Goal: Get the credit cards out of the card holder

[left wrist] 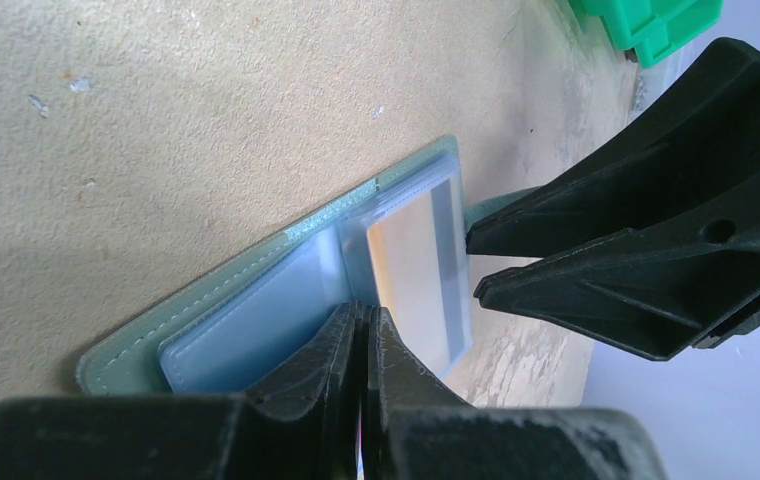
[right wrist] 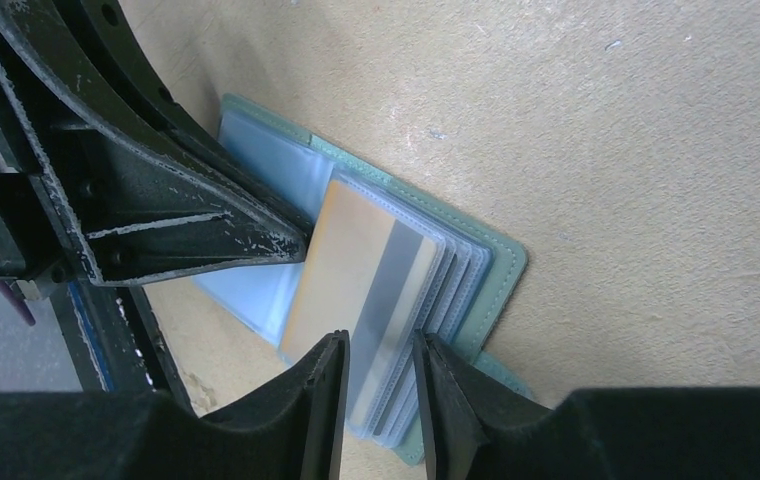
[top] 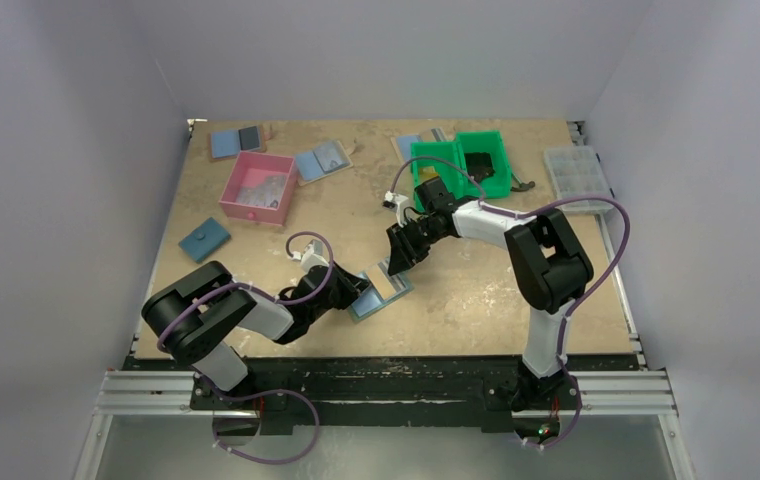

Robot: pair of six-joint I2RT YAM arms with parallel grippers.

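An open card holder (top: pixel 381 300) lies on the table between my grippers, teal with clear blue sleeves. Its stack of sleeves (right wrist: pixel 356 280) shows a cream card with a grey stripe. My left gripper is shut at the holder's blue flap side; what is between its fingers is hidden in its wrist view. My right gripper is part open, fingertips at the outer edge of the sleeve stack.
A pink box (top: pixel 256 210) stands back left, green boxes (top: pixel 486 170) back right beside a clear tray (top: pixel 576 178). Other card holders (top: pixel 321 160) lie along the back, a closed teal one (top: pixel 204 238) at left.
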